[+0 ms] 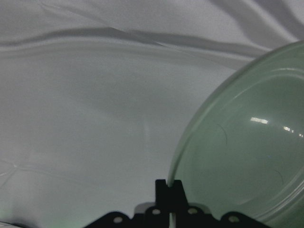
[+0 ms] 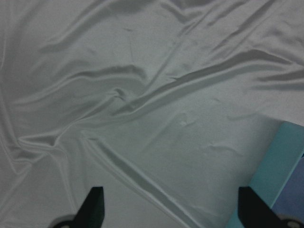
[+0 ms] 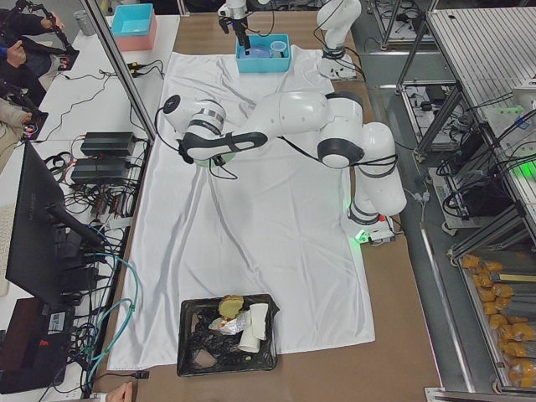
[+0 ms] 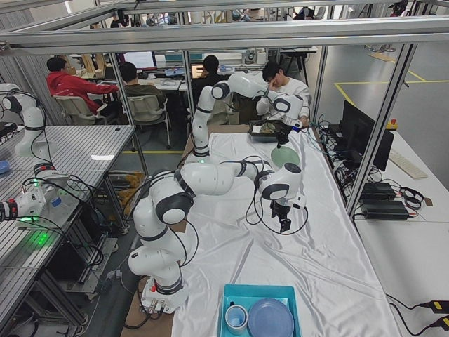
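A pale green round dish [image 1: 242,147] hangs above the white cloth, with my left gripper shut on its rim in the left wrist view. In the camera right view the dish [image 4: 284,156] is beyond my right arm. My right gripper stands open over the cloth, with the edge of the blue tray [image 2: 275,168] at its lower right. That tray [image 4: 231,289] holds a blue plate [image 4: 271,316] and a cup [image 4: 236,317].
A black bin [image 3: 188,331] with crumpled items stands at the far end of the cloth [image 3: 251,218]. Frame posts, monitors and cables line the table's sides. The middle of the cloth is largely clear.
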